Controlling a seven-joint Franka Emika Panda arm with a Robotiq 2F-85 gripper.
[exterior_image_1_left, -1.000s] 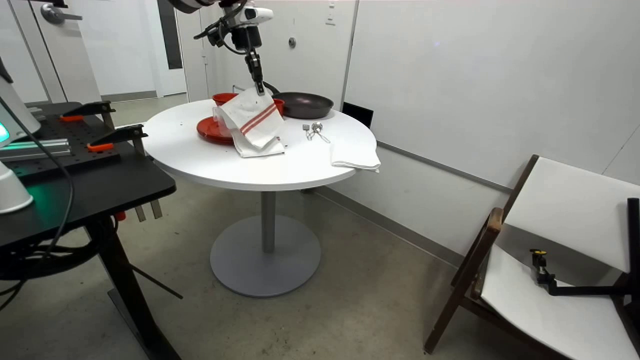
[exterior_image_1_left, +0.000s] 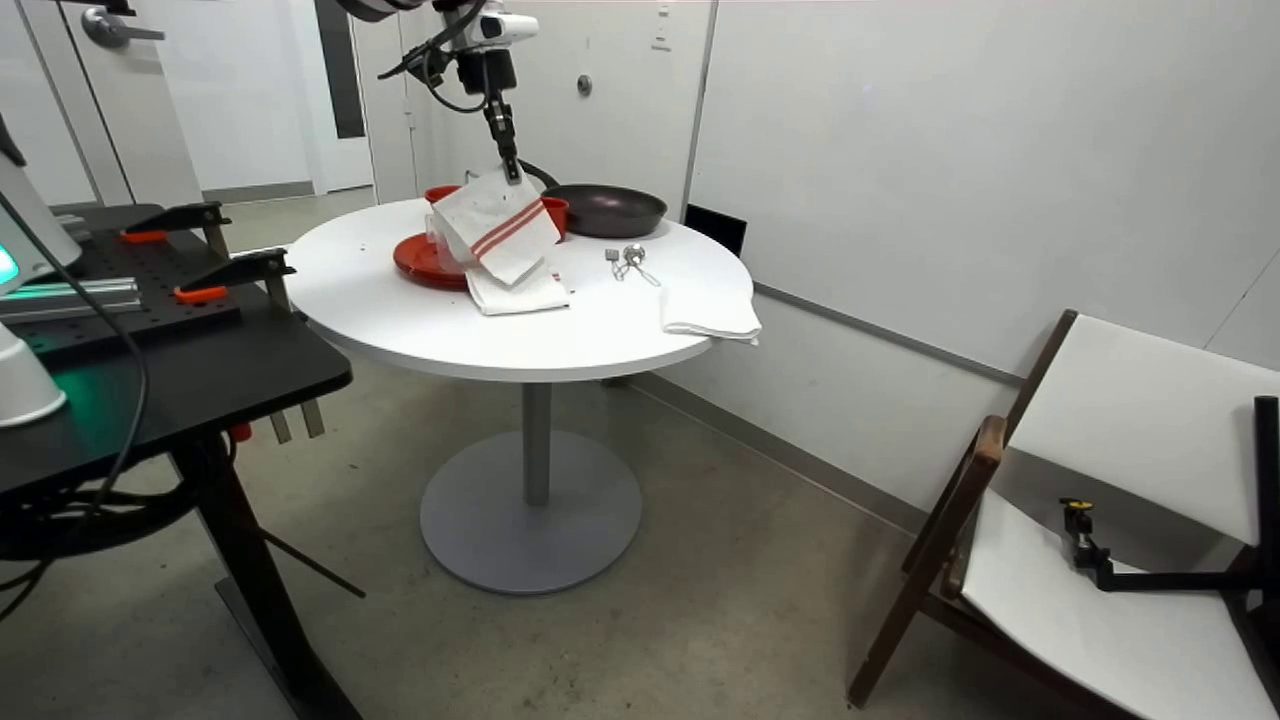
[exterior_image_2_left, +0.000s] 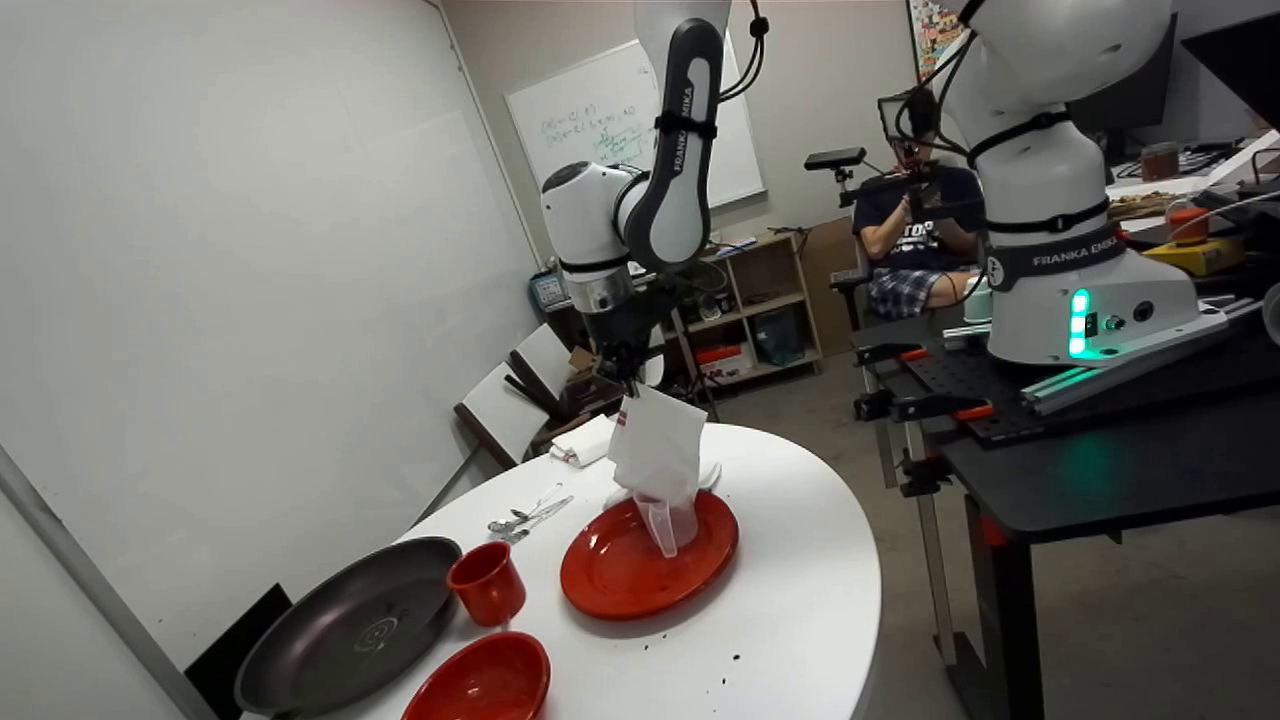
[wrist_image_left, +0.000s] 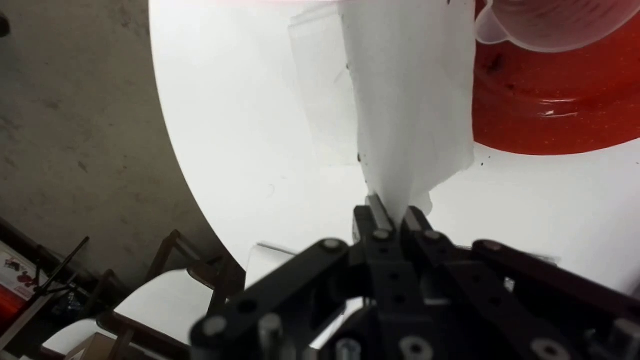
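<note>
A white cloth with red stripes (exterior_image_1_left: 504, 228) hangs from my gripper (exterior_image_1_left: 512, 172), which is shut on one edge of it. Its lower part lies folded on the white table. In the wrist view the cloth (wrist_image_left: 414, 102) runs up from between the fingertips, and beside it is a clear plastic cup (wrist_image_left: 558, 24). That cup (exterior_image_2_left: 666, 526) stands on the red plate (exterior_image_2_left: 600, 576), partly behind the raised cloth in exterior view 2.
A red mug (exterior_image_2_left: 487, 584), a red bowl (exterior_image_2_left: 486, 684) and a dark pan (exterior_image_2_left: 348, 630) stand together on the table. Metal utensils (exterior_image_1_left: 630, 258) and a second white cloth (exterior_image_1_left: 710, 312) lie at the other side. The table's front middle is clear.
The gripper has shifted slightly left and up in exterior view 1. The held part of the cloth has gone with it, standing more clearly apart from the folded part on the table.
</note>
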